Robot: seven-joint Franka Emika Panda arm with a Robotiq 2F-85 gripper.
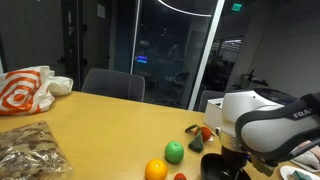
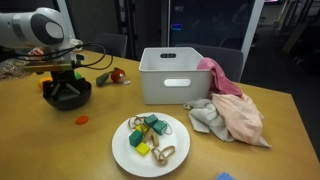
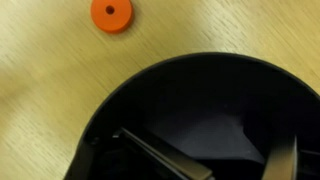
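A black bowl (image 2: 70,103) stands on the wooden table at the left in exterior view 2. My gripper (image 2: 62,84) points down into it. In the wrist view the bowl (image 3: 185,85) fills the lower part, and the two fingers (image 3: 168,155) reach inside its rim. They stand apart, the dark bowl showing between them, so the gripper looks open. Nothing can be made out between them, though the tips are partly cut off by the frame. Just outside the bowl lies a small orange disc with a centre hole (image 3: 112,14).
A white bin (image 2: 170,87) stands at mid-table, with pink cloth (image 2: 240,117) and grey cloth (image 2: 205,119) beside it. A white plate (image 2: 122,148) holds several small items. Near the bowl are a green ball (image 1: 174,152) and an orange ball (image 1: 156,170).
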